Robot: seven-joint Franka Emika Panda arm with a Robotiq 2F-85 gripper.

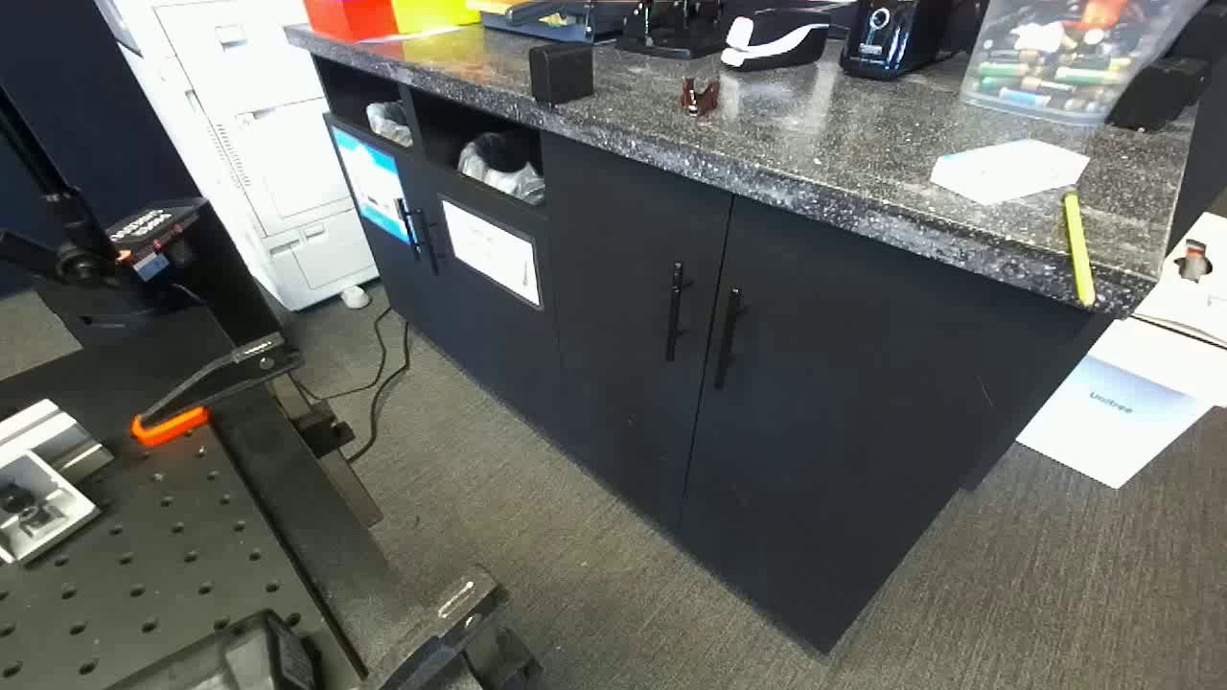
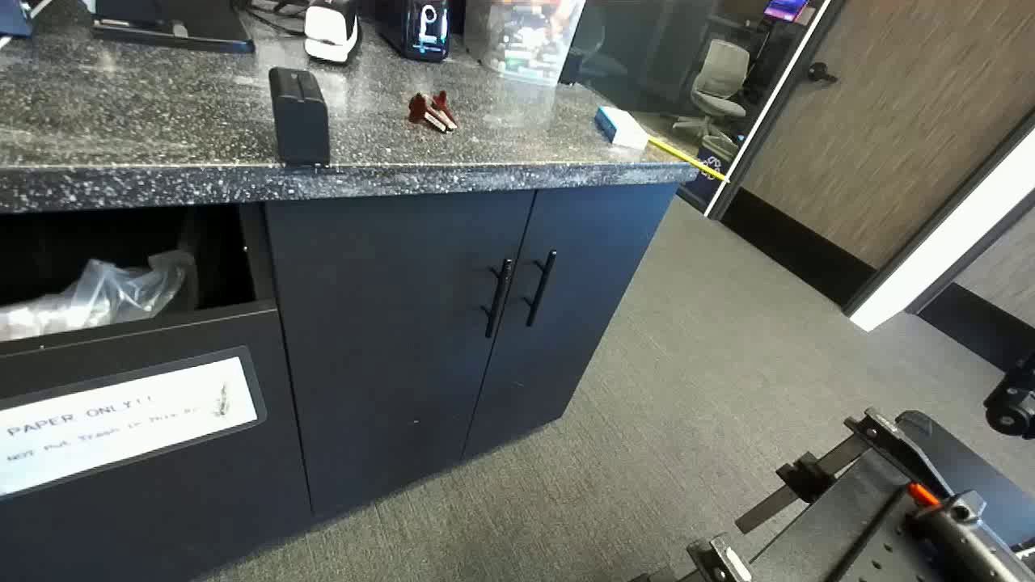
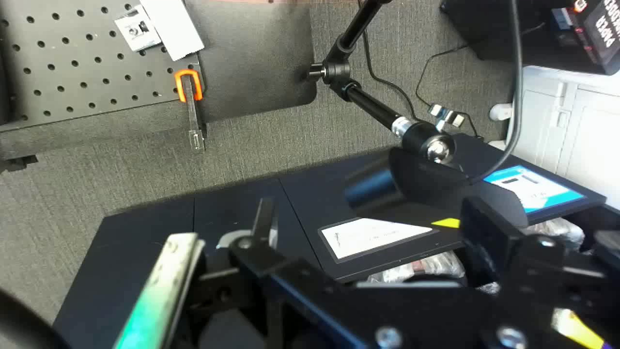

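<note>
My gripper stands open in the wrist view, its two dark fingers wide apart and nothing gripped between them. Cabinet fronts and a white sign point(image 3: 372, 236) show behind that gap. Neither exterior view clearly shows the gripper. On the speckled counter point(image 1: 828, 149) a small black block point(image 1: 561, 73) stands upright by the front edge. To its right lies a dark red staple remover point(image 1: 699, 97). A white and blue box point(image 2: 621, 127) rests near the counter's right end, and a yellow pencil point(image 2: 684, 157) beside it juts past the edge.
At the counter's back are a clear bin of markers point(image 1: 1053, 69), a black and white stapler point(image 1: 776, 40) and a black device point(image 1: 897, 34). Black cabinet doors with handles point(image 1: 675, 310) lie below. A perforated table with an orange-tipped clamp point(image 1: 173, 426) stands across bare carpet.
</note>
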